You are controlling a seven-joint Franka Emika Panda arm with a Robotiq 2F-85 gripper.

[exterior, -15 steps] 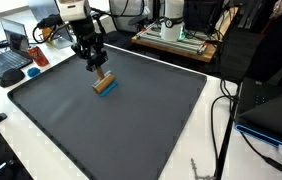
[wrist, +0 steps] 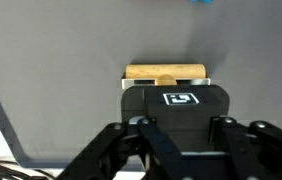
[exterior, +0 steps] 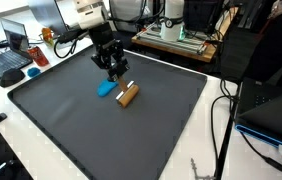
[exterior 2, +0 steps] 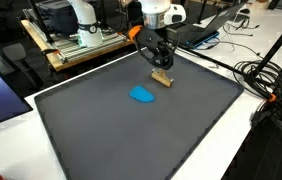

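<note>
A wooden tool with a bar-shaped head [exterior: 128, 96] is at the right of a blue flat item [exterior: 107, 87] in exterior view 1. My gripper [exterior: 120, 83] is shut on the tool's upright part, above the head. In exterior view 2 the tool's head [exterior 2: 162, 78] appears behind and right of the blue item [exterior 2: 142, 94], apart from it. From the wrist, the wooden bar [wrist: 166, 71] lies crosswise ahead of the gripper, with a pale strip along it. The black gripper body hides the fingertips there. Whether the head touches the surface, I cannot tell.
The dark grey tabletop [exterior: 101, 125] is clear towards the front and right. Cables [exterior 2: 266, 80] lie beyond its edge. A laptop [exterior: 17, 37] and a red round object [exterior: 37, 57] stand on the white table at the back left.
In exterior view 1, my gripper and the wooden tool have moved right and towards the camera. The blue item, earlier partly behind the tool, now shows to its left.
</note>
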